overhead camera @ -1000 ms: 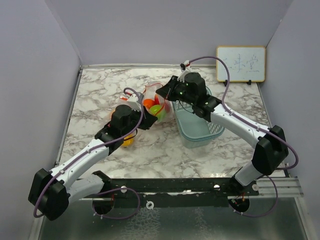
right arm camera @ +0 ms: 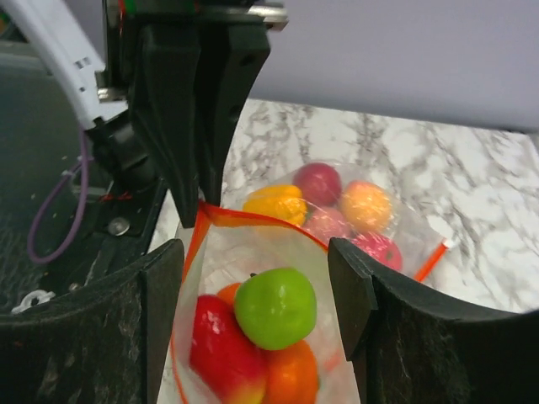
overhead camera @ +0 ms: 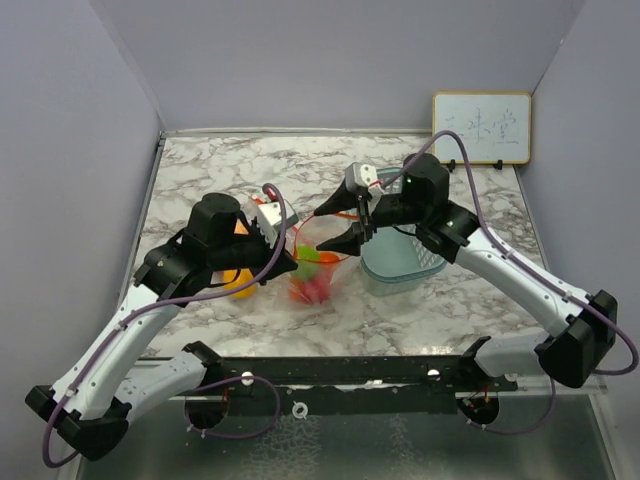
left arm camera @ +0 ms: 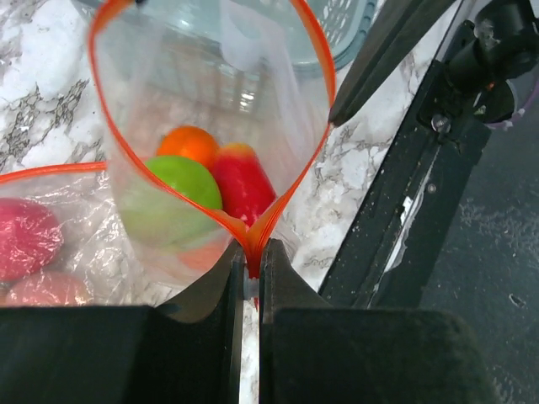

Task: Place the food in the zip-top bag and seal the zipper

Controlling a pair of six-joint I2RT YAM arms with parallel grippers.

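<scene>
The clear zip top bag (left arm camera: 160, 101) stands with its orange-edged mouth wide. My left gripper is shut on one corner of that orange zipper edge (left arm camera: 253, 231). Inside the bag lie a green piece (right arm camera: 276, 308), a red piece (right arm camera: 221, 349) and orange pieces (right arm camera: 290, 370). In the top view my right gripper (overhead camera: 320, 229) is open at the right side of the mouth. Its fingers are spread, with the bag's mouth showing between them in the right wrist view; whether they touch the film I cannot tell.
Another clear bag holding several food pieces, among them a yellow one (right arm camera: 275, 203), lies beyond my left gripper. A pale blue-green basket (overhead camera: 405, 265) stands close on the right. Bare marble table (overhead camera: 380, 330) shows in front.
My right gripper has gone from shut at the bag's rim to open, and has moved left and slightly down. My left gripper and the bag shifted toward the front.
</scene>
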